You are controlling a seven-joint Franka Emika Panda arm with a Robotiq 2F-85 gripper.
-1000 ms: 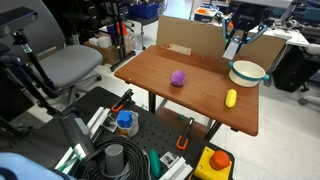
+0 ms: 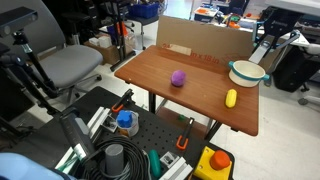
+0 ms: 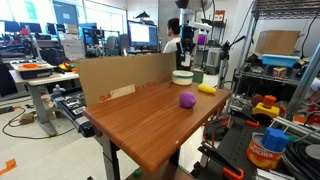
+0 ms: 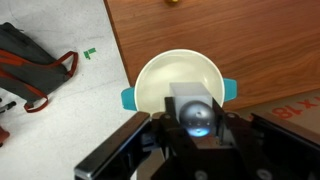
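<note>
A cream pot with teal handles stands at the table's far right corner. Directly over it hangs a pale grey and white object, with my gripper shut on it. In the wrist view that object is seen end-on, with a dark rounded part towards me; what it is I cannot tell. It covers part of the pot, whose visible inside looks empty. A purple round thing and a yellow elongated thing lie apart on the wooden table.
A cardboard panel runs along the table's back edge, close behind the pot. Tools and containers crowd the dark near surface, including a blue-topped can and a yellow box. Much of the wooden tabletop is bare.
My gripper has carried the pale object rightwards from left of the pot to above the pot. The things on the table have stayed put.
</note>
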